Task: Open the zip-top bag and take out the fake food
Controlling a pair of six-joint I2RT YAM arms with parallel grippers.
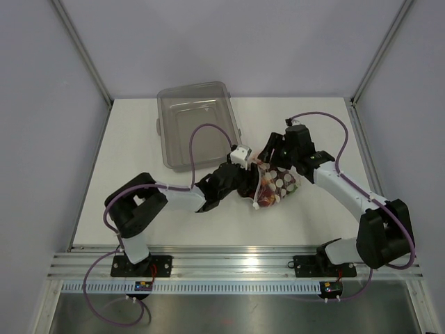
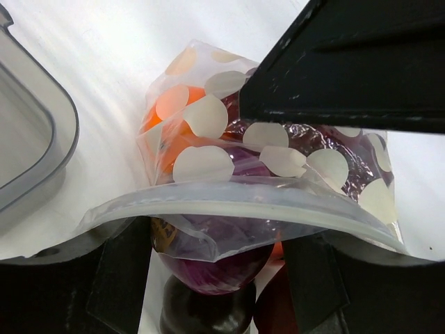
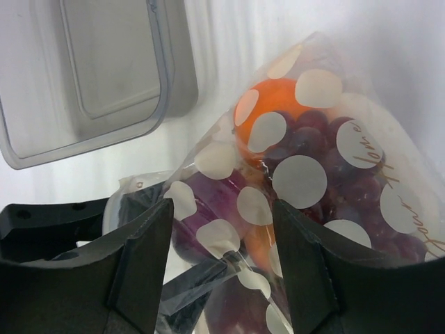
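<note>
The polka-dot zip top bag (image 1: 278,188) lies on the table's centre-right, holding purple, orange and grape-like fake food (image 3: 309,149). My left gripper (image 1: 249,177) is at the bag's mouth; in the left wrist view its fingers sit beneath the clear zip strip (image 2: 278,207), either side of a purple piece (image 2: 215,275), with dark round food below. My right gripper (image 1: 271,149) is over the bag, its fingers apart above the bag's film in the right wrist view.
A clear grey plastic bin (image 1: 195,125) stands at the back left, near the left gripper. The table is bare at far left and front.
</note>
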